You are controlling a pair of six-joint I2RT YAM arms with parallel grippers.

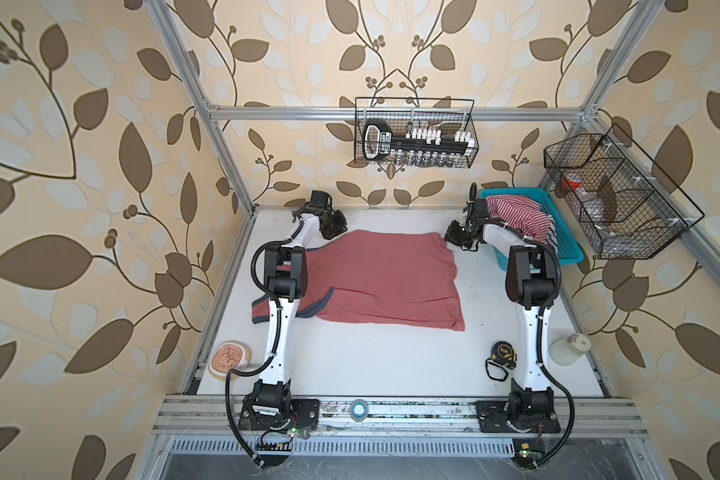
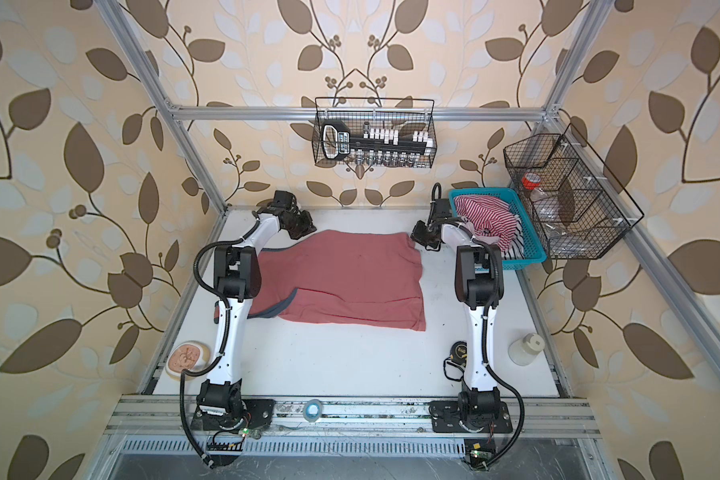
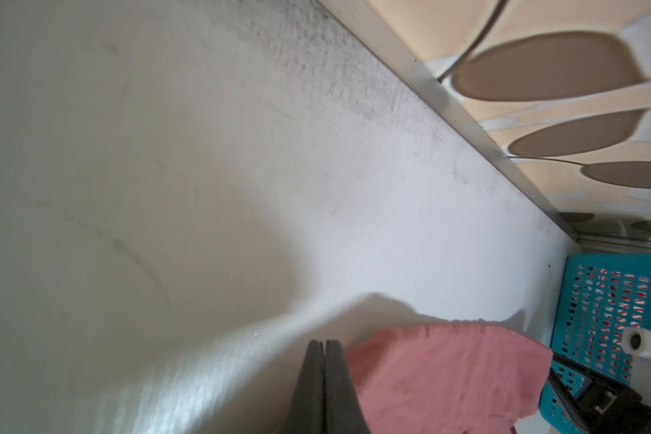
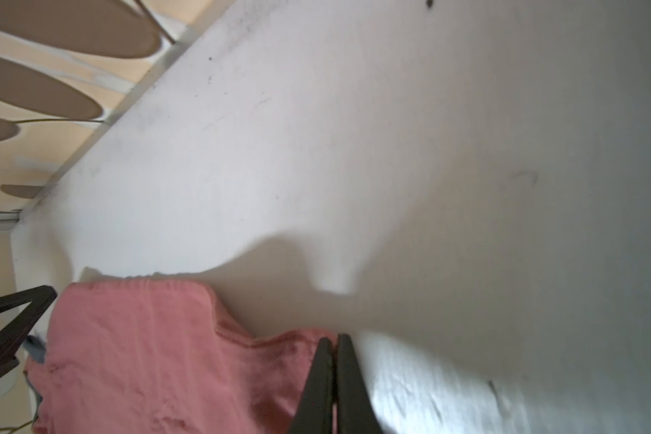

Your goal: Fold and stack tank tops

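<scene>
The pink tank top lies spread across the middle of the table, with dark trim at its left end and a fold along its near side. At its far left part, my left gripper is shut on the tank top's edge. The upper edge of the cloth runs into those fingers, held between them, in the left wrist view. At the far right corner, my right gripper is shut on the tank top's edge. Cloth hangs in a crease from these fingers in the right wrist view.
A teal basket holding striped clothes stands at the back right, close to the right arm. A white bottle, a black strapped item and a round pink-topped container occupy the near sides. The near middle of the table is bare.
</scene>
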